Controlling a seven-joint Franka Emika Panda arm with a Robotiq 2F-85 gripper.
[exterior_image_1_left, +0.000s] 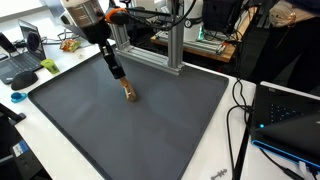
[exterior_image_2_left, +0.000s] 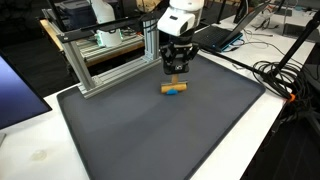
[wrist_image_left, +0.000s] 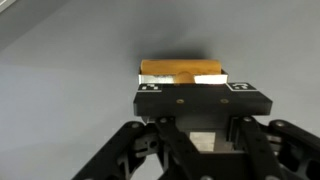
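Observation:
A wooden, orange-brown piece (exterior_image_1_left: 129, 90) hangs under my gripper (exterior_image_1_left: 118, 72), which is shut on it. From the other side, the piece (exterior_image_2_left: 178, 86) looks like a crossbar with a short stem running up to the gripper (exterior_image_2_left: 179, 68), and a blue patch shows on its lower side. In the wrist view the wooden bar (wrist_image_left: 181, 67) lies just beyond the fingers (wrist_image_left: 172, 102), with pale edges beneath it. The fingers hide the gripped part. Whether the piece touches the board below is hard to tell.
A wide dark grey board (exterior_image_1_left: 130, 130) lies beneath, mostly clear. Behind it stands a metal frame (exterior_image_2_left: 108, 67). A green block (exterior_image_1_left: 49, 65) is off to the side, and a black device (exterior_image_1_left: 285, 122) with cables sits at the right.

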